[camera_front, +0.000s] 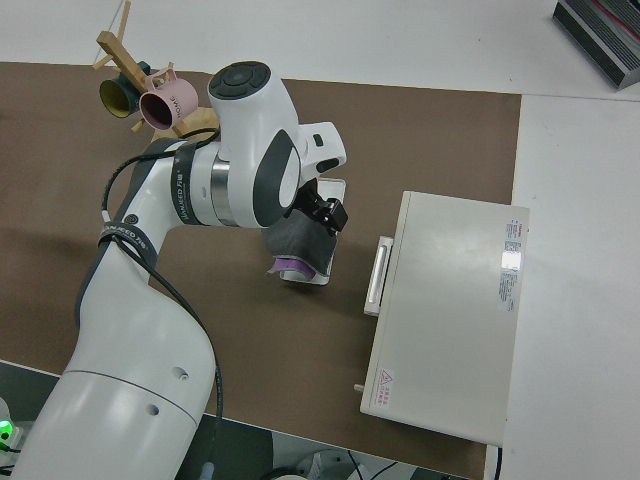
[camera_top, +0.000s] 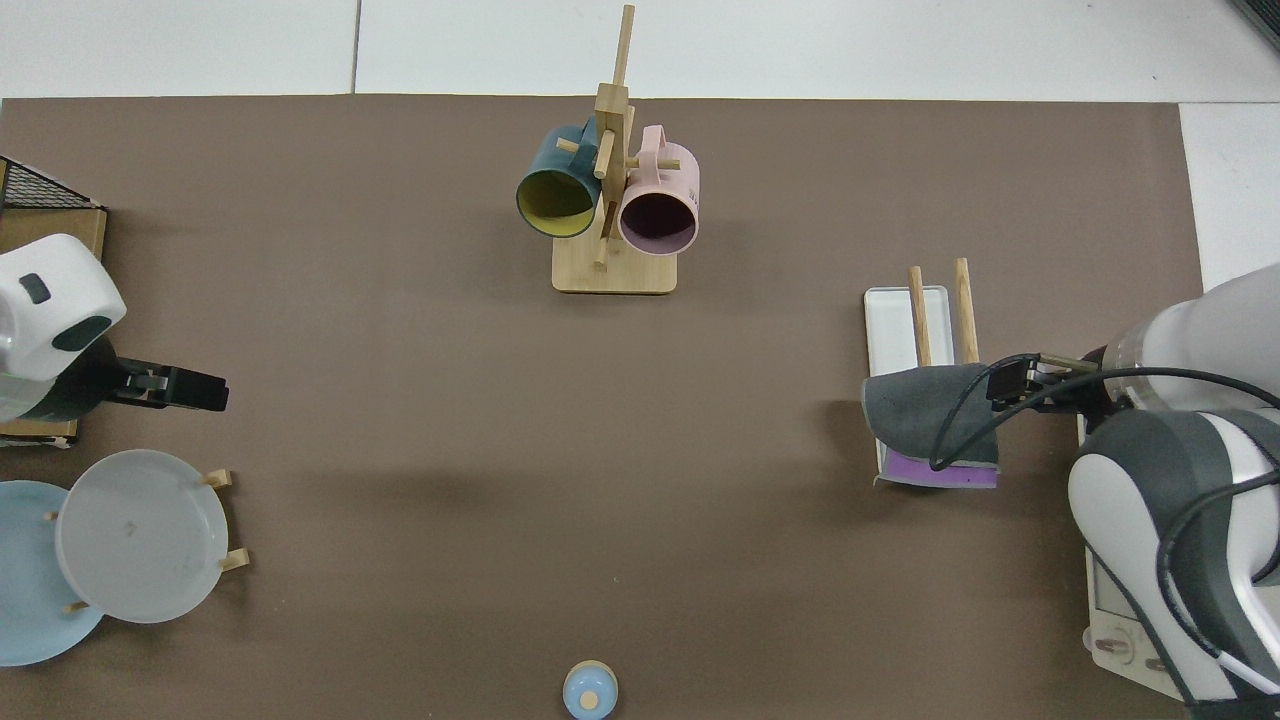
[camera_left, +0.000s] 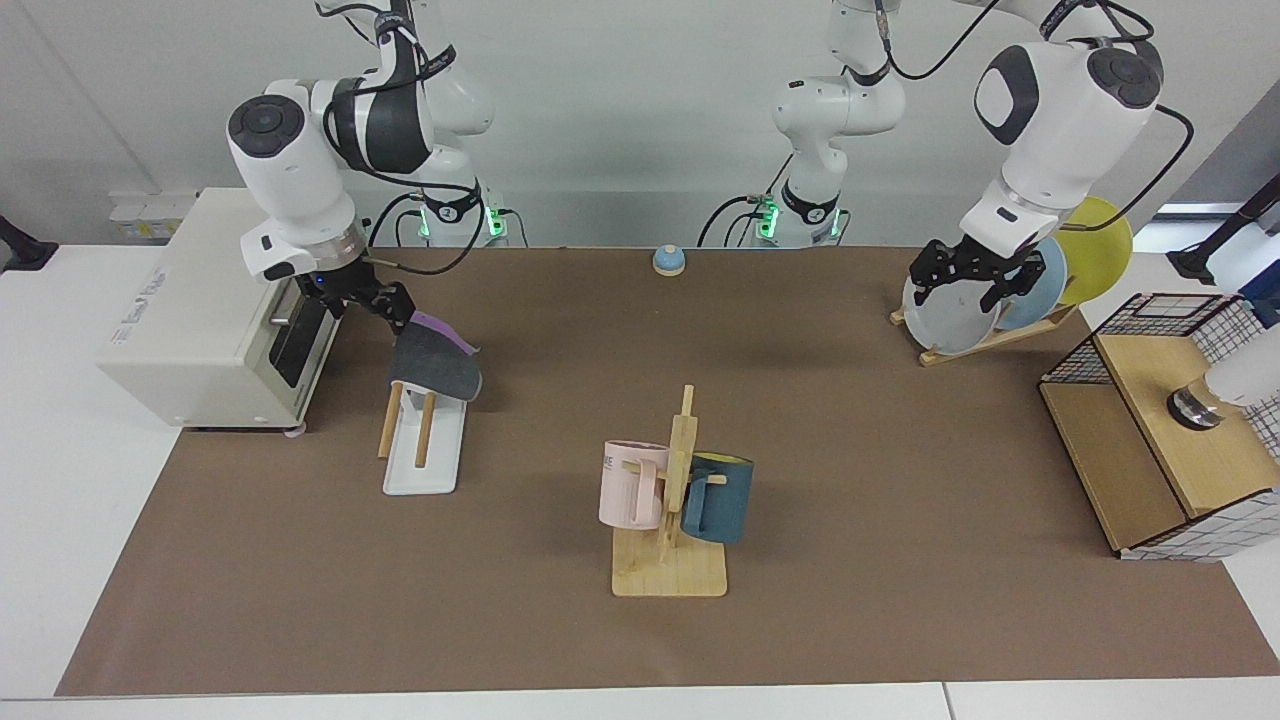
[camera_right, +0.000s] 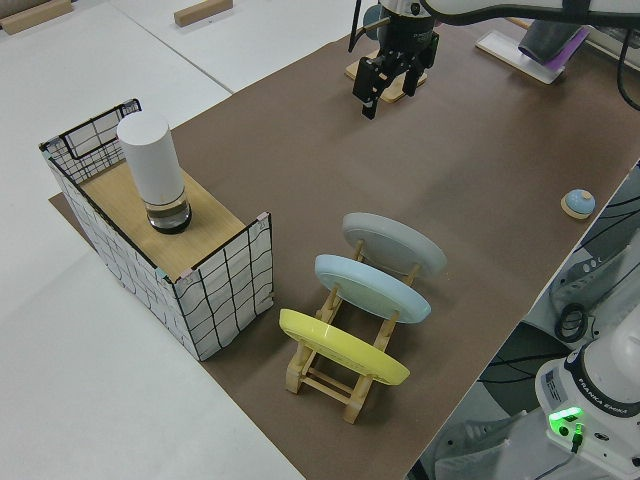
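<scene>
My right gripper (camera_top: 1020, 384) is low at the white tray (camera_top: 891, 324) with two upright wooden sticks, over a grey cloth (camera_left: 434, 362) with a purple layer (camera_top: 942, 474); whether it grips the cloth is hidden. My left gripper (camera_top: 192, 388) hangs at the left above the dish rack area, its fingertips too small to read. A wooden mug tree (camera_top: 612, 270) holds a blue mug (camera_top: 558, 180) and a pink mug (camera_top: 659, 204).
There is a rack with white (camera_top: 140, 534), blue and yellow plates, a wire shelf (camera_right: 200, 290) with a white cylinder, a white appliance (camera_front: 450, 310) beside the right arm, and a small blue object (camera_top: 590, 690) near the front edge. The middle is clear.
</scene>
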